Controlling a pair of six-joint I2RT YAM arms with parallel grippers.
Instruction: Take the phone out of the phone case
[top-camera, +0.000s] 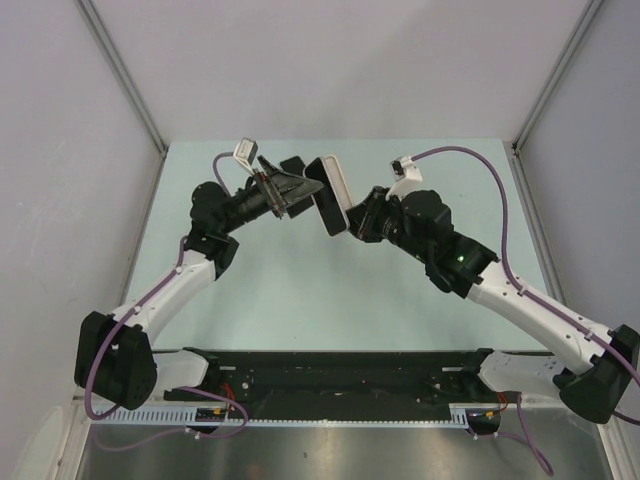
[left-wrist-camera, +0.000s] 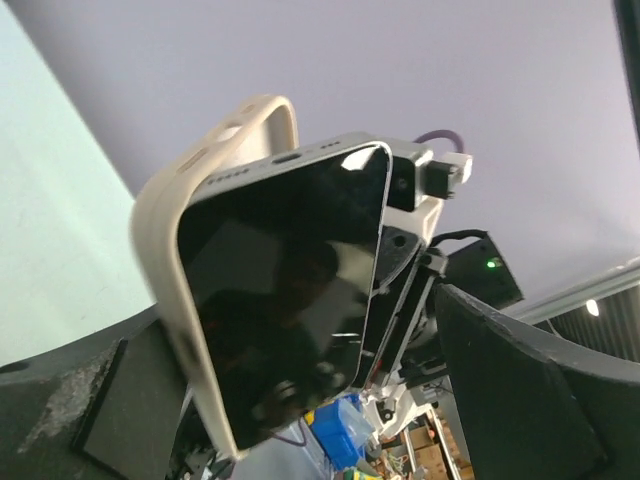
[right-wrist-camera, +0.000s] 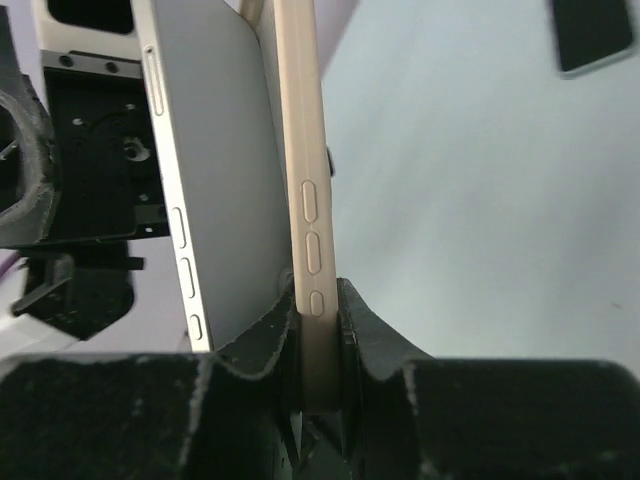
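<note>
The dark-screened phone (top-camera: 328, 205) is held up in the air between my two grippers. Its beige case wraps one end, and the right wrist view shows a wedge-shaped gap between the phone's pale back (right-wrist-camera: 222, 150) and the case's long side wall (right-wrist-camera: 312, 200). My right gripper is shut on that wall, the phone outside its fingers. Both fingers (left-wrist-camera: 535, 395) of my left gripper stand wide apart, with the tilted phone and case seen between and beyond them. Whether either finger touches the phone cannot be told.
Another flat black object (right-wrist-camera: 592, 35) lies on the pale table (top-camera: 260, 290), behind the grippers in the top view. The table's front half is clear. Both gripper ends are close together.
</note>
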